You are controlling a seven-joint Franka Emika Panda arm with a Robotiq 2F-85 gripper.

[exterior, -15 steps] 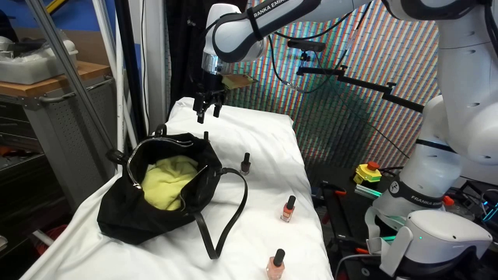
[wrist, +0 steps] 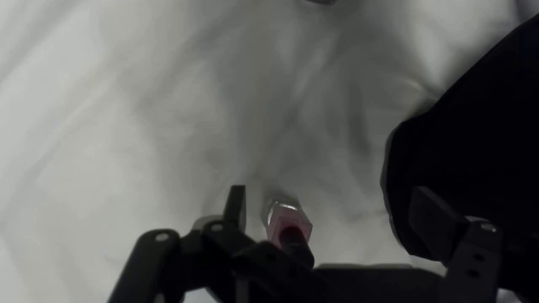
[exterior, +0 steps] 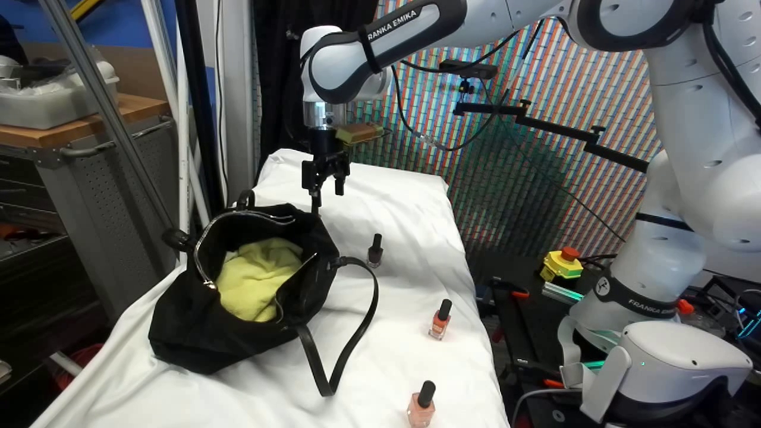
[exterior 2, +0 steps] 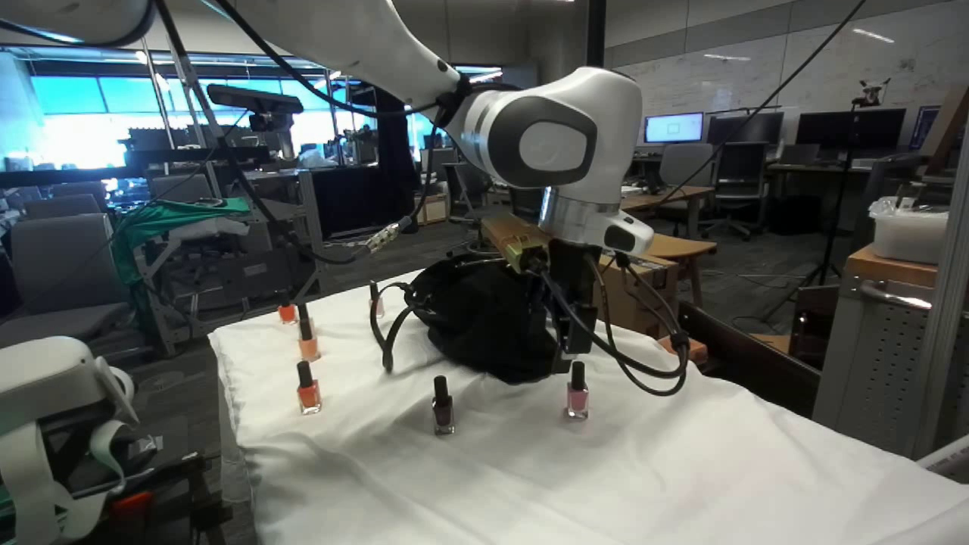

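Note:
My gripper point(exterior: 326, 188) points down over the far part of the white-covered table, open. A pink nail polish bottle point(exterior 2: 577, 400) with a black cap stands upright below it. In the wrist view the pink bottle point(wrist: 288, 222) shows low, in the gap between the spread fingers and nearer the left one, not gripped. From exterior view 1 only its cap is visible behind the black bag point(exterior: 214, 335). That bag lies wide open beside the gripper, a yellow-green cloth point(exterior: 257, 278) inside it.
A dark polish bottle point(exterior 2: 443, 409) and an orange one point(exterior 2: 309, 392) stand on the sheet, with several others farther off. The bag's strap point(exterior: 349, 342) loops onto the sheet. Near the table's side sits a white headset point(exterior: 678, 356). Much of the sheet is bare.
The gripper has come lower and slightly right in exterior view 1, bringing it to the pink bottle's cap. Its fingers now hang more upright. Bag and bottles look unmoved.

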